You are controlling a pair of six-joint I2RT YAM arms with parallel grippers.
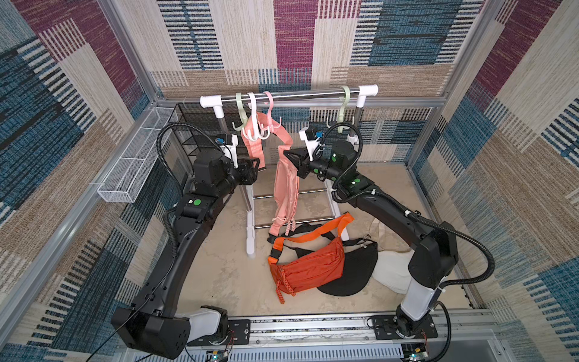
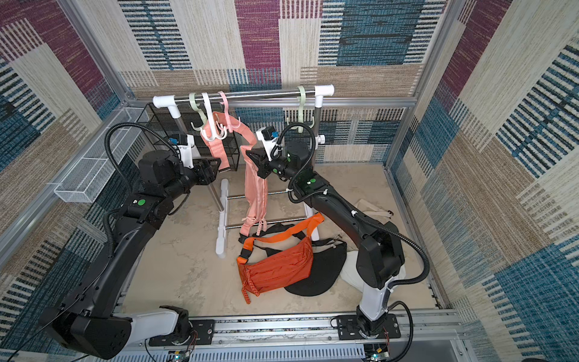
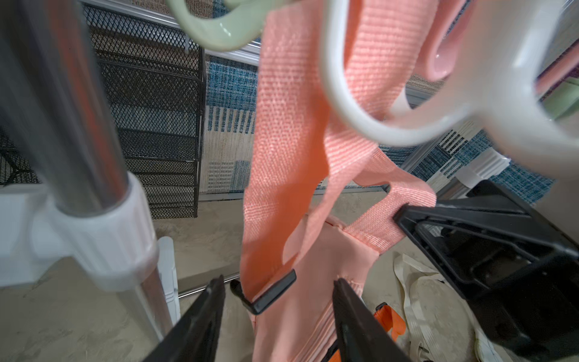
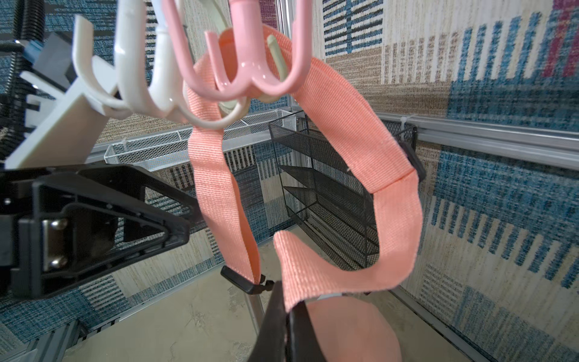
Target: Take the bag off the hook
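Observation:
A pink bag (image 1: 286, 187) hangs from the rack, its strap (image 4: 355, 129) looped up among the hooks. In the left wrist view that strap runs behind a prong of the white hook (image 3: 355, 111) and appears to rest on it. My right gripper (image 1: 286, 153) is shut on the strap near the bag's upper end; the pink webbing enters between its fingertips in the right wrist view. Beside the strap's hanging loose end and black buckle (image 3: 265, 295), my left gripper stands open, holding nothing.
A pink hook (image 4: 247, 66) and a green hook (image 1: 241, 108) flank the white one. The rack's left post (image 3: 90, 150) is close to my left gripper. Below lie an orange bag (image 1: 313, 265), a black bag (image 1: 355, 271) and a white bag (image 1: 392, 271).

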